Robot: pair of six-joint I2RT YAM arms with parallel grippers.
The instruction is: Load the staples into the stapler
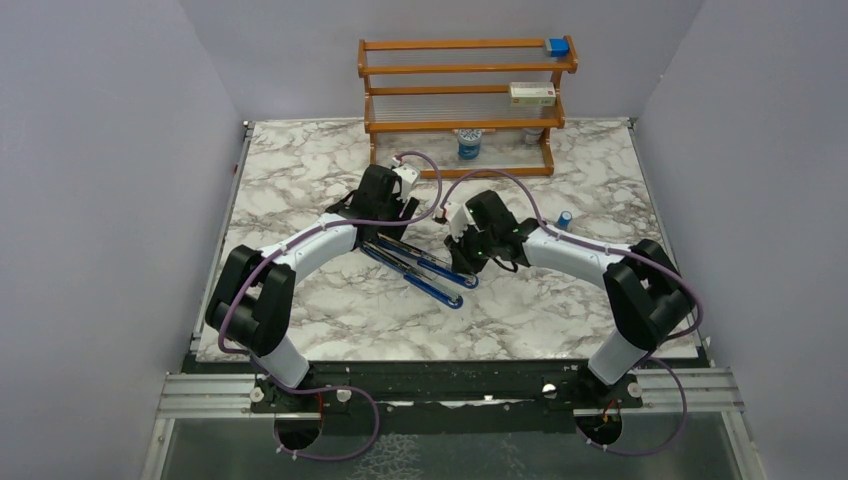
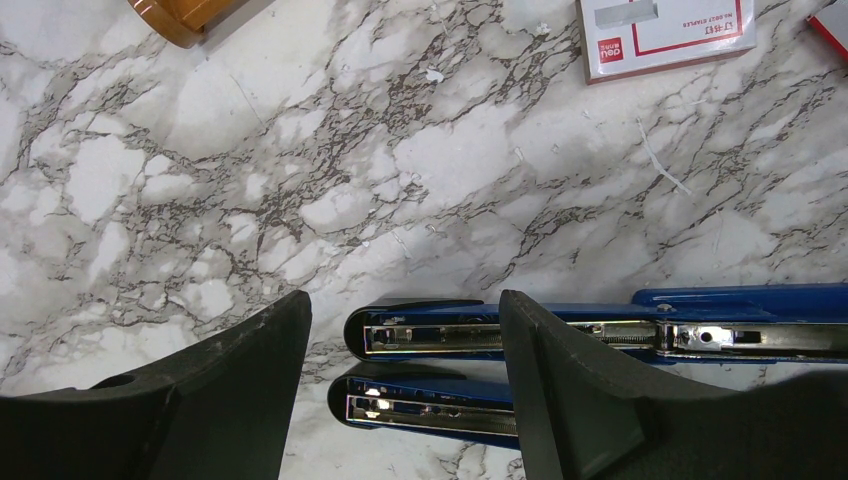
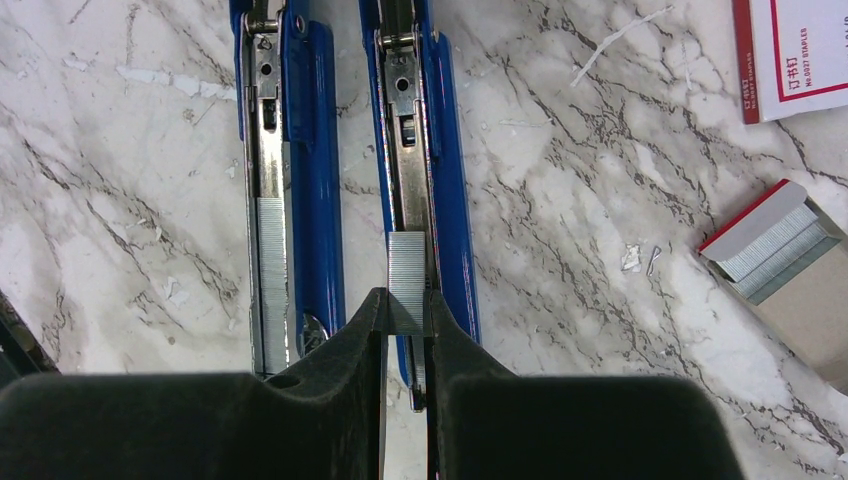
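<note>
Two blue staplers lie opened out side by side: the nearer stapler point(image 1: 433, 290) and the farther stapler point(image 1: 448, 270). In the right wrist view, a row of staples point(image 3: 271, 240) shows in the channel of the nearer one. My right gripper is shut on a grey staple strip point(image 3: 407, 265), which lines up over the farther stapler's metal channel; whether it sits fully inside, I cannot tell. Below the strip, part of the channel is hidden by the fingers. My left gripper stands part open with nothing between its fingers, over the staplers' upper arms.
An opened staple box point(image 3: 800, 290) with staples inside lies to the right in the right wrist view. A closed staple box point(image 2: 665, 35) lies behind the staplers. A wooden rack point(image 1: 465, 125) stands at the back. The marble table's front is clear.
</note>
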